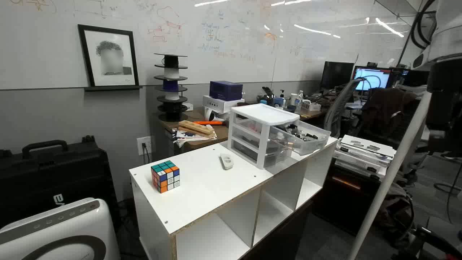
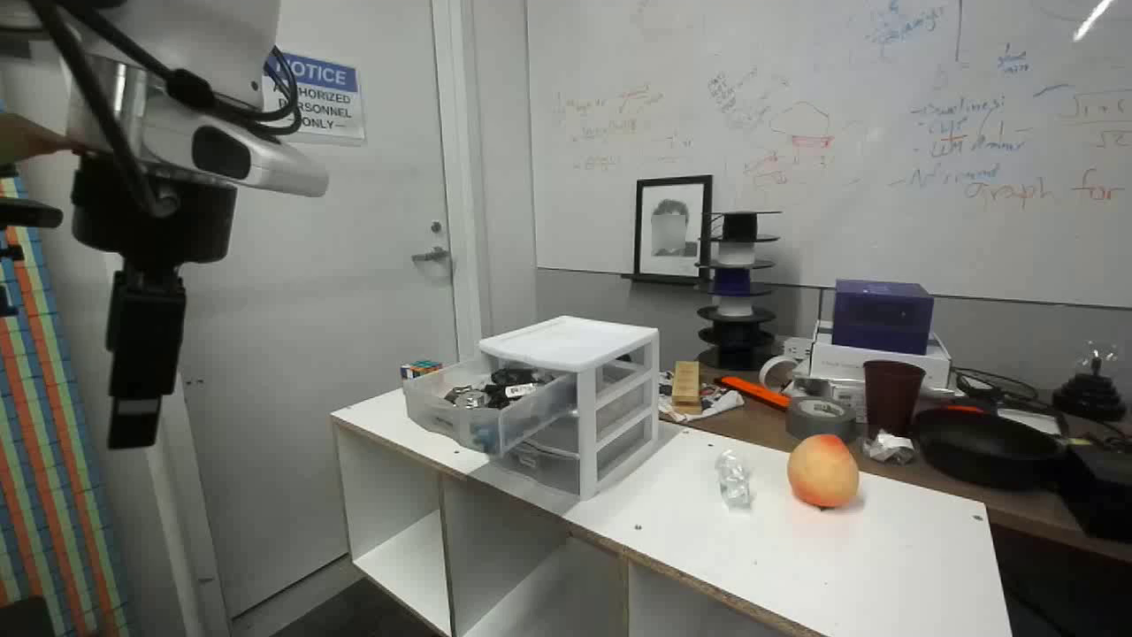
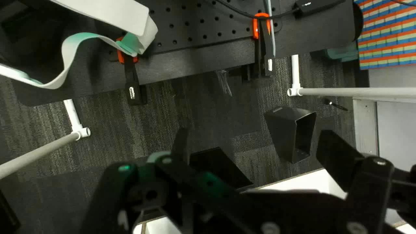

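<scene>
My gripper is open, its two black fingers spread wide in the wrist view with nothing between them. Exterior view 2 has it hanging at the left, pointing down, clear of the white shelf unit [image 2: 902, 552]. A Rubik's cube [image 1: 165, 177] sits near the left end of the shelf top in exterior view 1. On that top stands a white drawer unit [image 2: 573, 341] with one clear drawer [image 2: 456, 419] pulled out, holding dark small items. A peach-like fruit [image 2: 823, 471] and a crumpled clear wrapper [image 2: 733, 479] lie right of it in exterior view 2.
A small white object [image 1: 226, 161] lies on the shelf top. Behind stands a cluttered desk with a spool stack [image 1: 171, 89] and a black pan [image 2: 987, 448]. Below the gripper are carpet, a black bin [image 3: 290, 132] and a black table edge [image 3: 202, 58] with clamps.
</scene>
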